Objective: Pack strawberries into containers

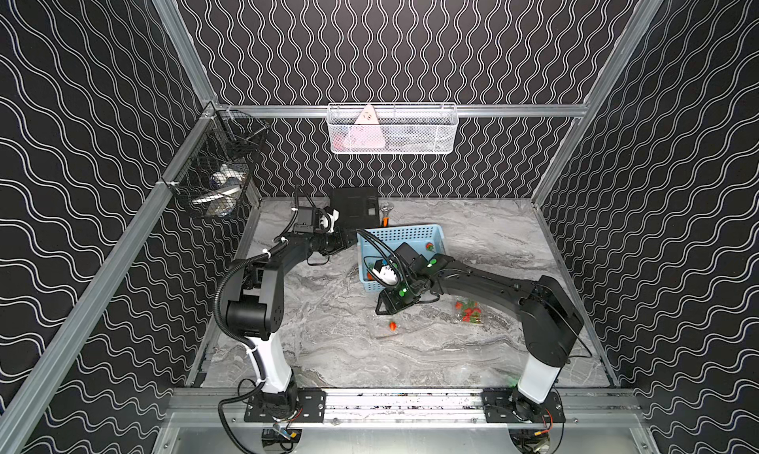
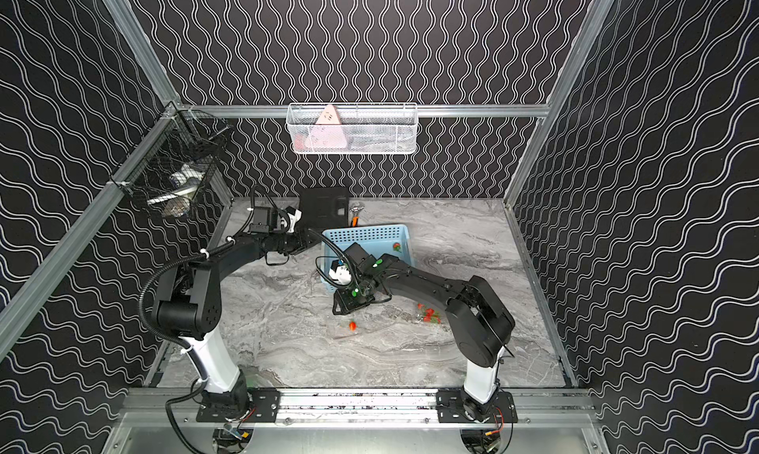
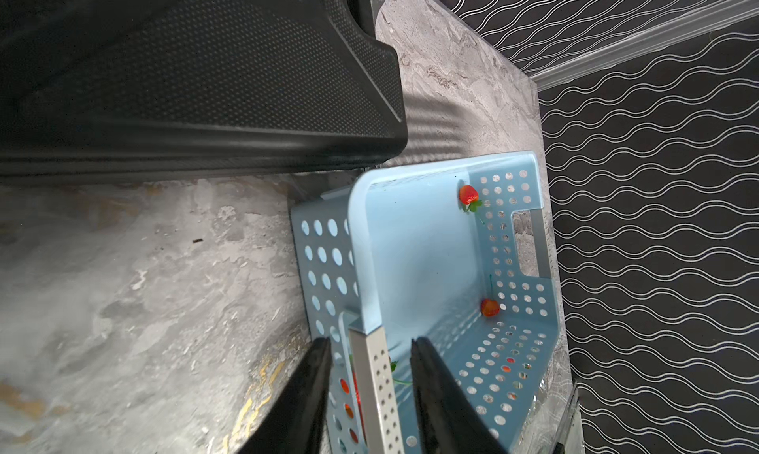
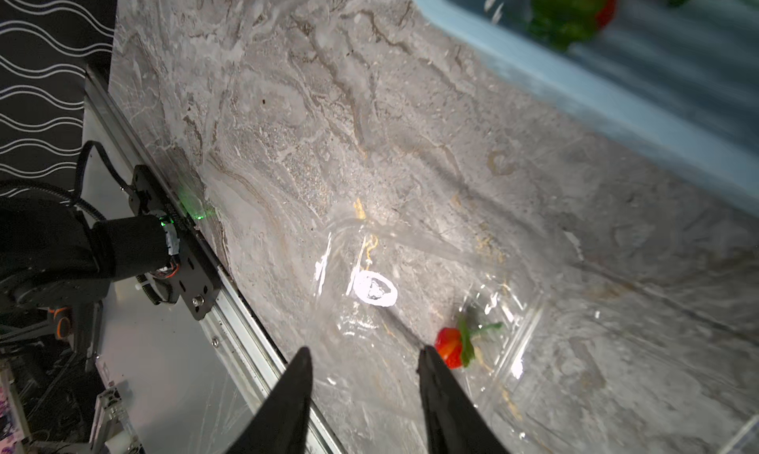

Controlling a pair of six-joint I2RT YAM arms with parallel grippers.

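Observation:
A blue perforated basket (image 1: 438, 231) stands mid-table with a few strawberries (image 3: 469, 194) inside. My left gripper is open at its left side, where the handle rim shows between the fingers; whether it touches them I cannot tell. In front of the basket, my right gripper is open above a clear container (image 4: 332, 252), with nothing seen held. One strawberry (image 4: 449, 347) with a green stem lies in that container. Under the right arm, several strawberries (image 1: 468, 310) are grouped together, apparently in a second clear container.
A black case (image 1: 355, 207) stands at the back beside an orange-handled tool (image 1: 386, 217). A white mesh basket (image 1: 419, 138) and a black wire basket (image 1: 197, 177) hang on the frame. The right side of the table is largely clear.

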